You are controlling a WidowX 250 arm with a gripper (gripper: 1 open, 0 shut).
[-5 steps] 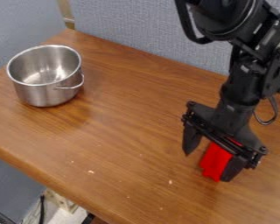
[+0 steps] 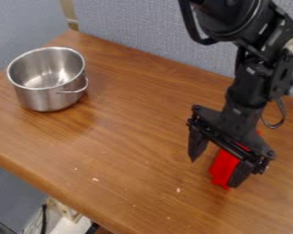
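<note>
My black gripper [image 2: 230, 146] is low at the right of the camera view, open, its fingers spread around and over a red object [image 2: 223, 170] on the wooden table. The fingers hide part of the red object, so whether they touch it cannot be made out.
A steel pot [image 2: 48, 84] with handles stands at the back left of the table [image 2: 113, 155]. The middle and front left of the wood are bare. A grey padded wall rises behind, and the table's front left edge shows at the bottom.
The gripper has shifted very slightly, moving a little to the left over the red object. The pot is unchanged.
</note>
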